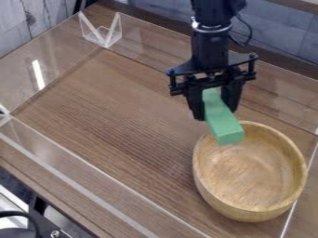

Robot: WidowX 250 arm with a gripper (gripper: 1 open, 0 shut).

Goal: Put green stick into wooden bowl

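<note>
The green stick point(222, 119) is gripped near its upper end by my black gripper point(215, 100), which is shut on it. Its lower end slants down toward the camera and overlaps the back rim of the wooden bowl point(254, 209) in view. The bowl is round, light-coloured and empty at the lower right. How high the stick's lower tip hangs above the bowl is hard to tell from this one view.
A clear plastic corner piece is at the upper left. The brown wooden table point(112, 112) is clear to the left. Black cables point(25, 221) lie at the lower left corner.
</note>
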